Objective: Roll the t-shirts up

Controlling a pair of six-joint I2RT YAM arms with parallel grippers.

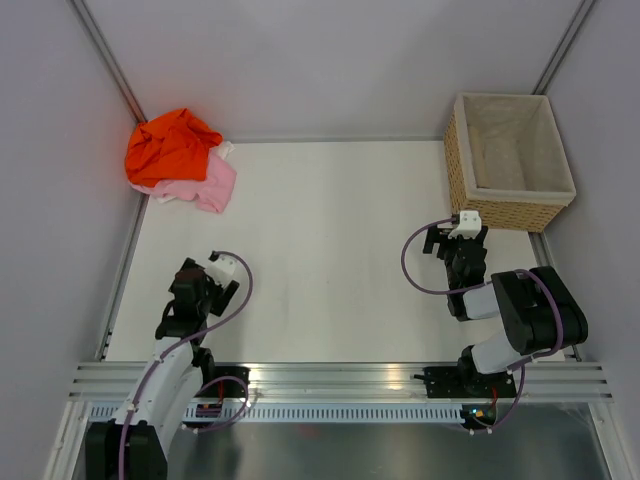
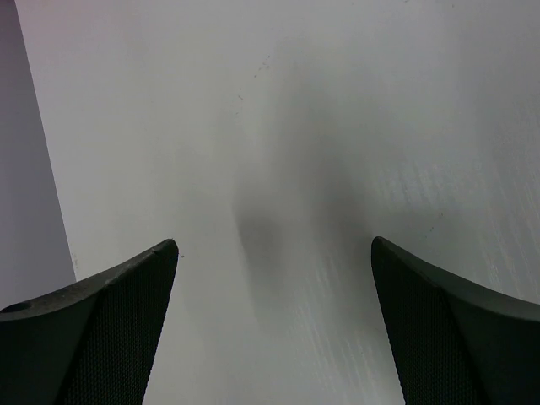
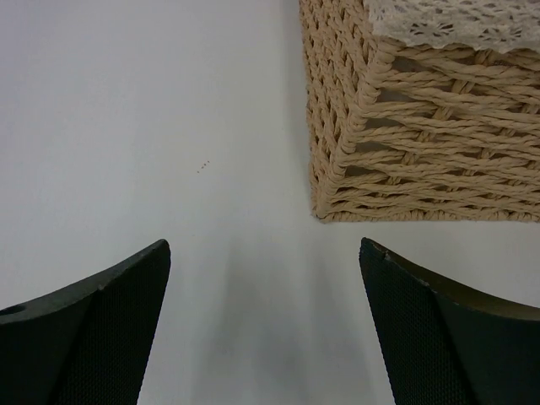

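A heap of cloth lies at the table's far left corner: an orange-red garment (image 1: 172, 145) on top, a pink one (image 1: 208, 188) beneath it, and a bit of white cloth (image 1: 224, 149) peeking out at the right. How they are folded cannot be told. My left gripper (image 1: 222, 283) is over the left front of the table, well short of the heap; its fingers (image 2: 126, 325) stand wide apart over bare white surface. At the right, my right gripper (image 1: 455, 235) is also open and empty, close to the basket's front left corner.
A wicker basket (image 3: 405, 143) with a pale lining stands at the far right, its inside (image 1: 515, 145) looking empty. The white table (image 1: 320, 250) is clear through the middle. Grey walls (image 1: 60, 200) border the sides and back.
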